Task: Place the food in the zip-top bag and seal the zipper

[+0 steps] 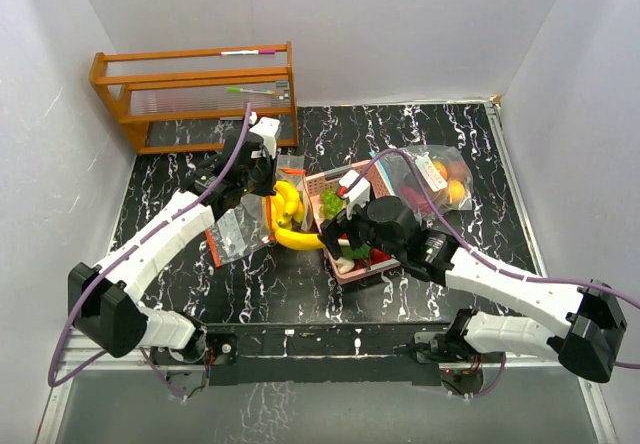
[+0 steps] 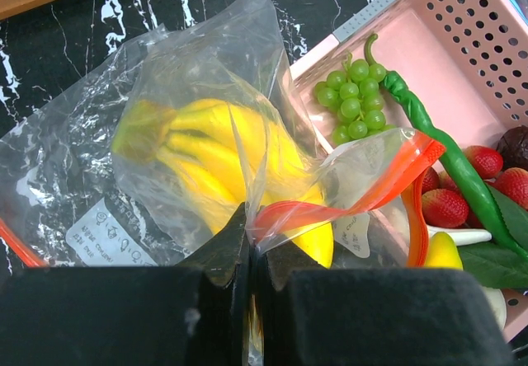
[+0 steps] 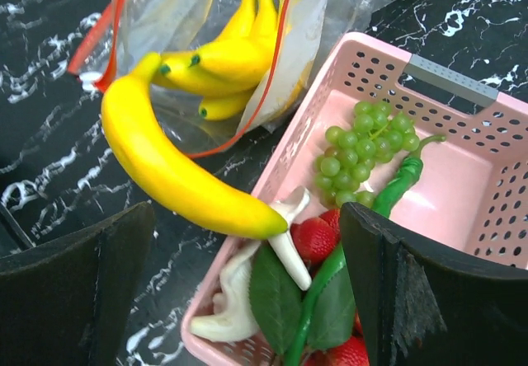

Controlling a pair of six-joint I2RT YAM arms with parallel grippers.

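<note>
My left gripper is shut on the upper edge of an open zip top bag [image 2: 322, 176] with an orange zipper, which holds a bunch of bananas [image 2: 206, 147]. A single banana [image 3: 177, 168] lies at the bag's mouth, reaching over the rim of the pink basket [image 3: 470, 185]. My right gripper stands open above that banana's end, nothing held. The basket also holds grapes [image 3: 355, 152], a green pepper [image 3: 396, 189], strawberries [image 3: 313, 238] and other produce.
A filled bag [image 1: 440, 179] lies at the back right. A wooden rack [image 1: 195, 104] stands at the back left. Dark countertop [image 1: 170, 274] shows at the front left.
</note>
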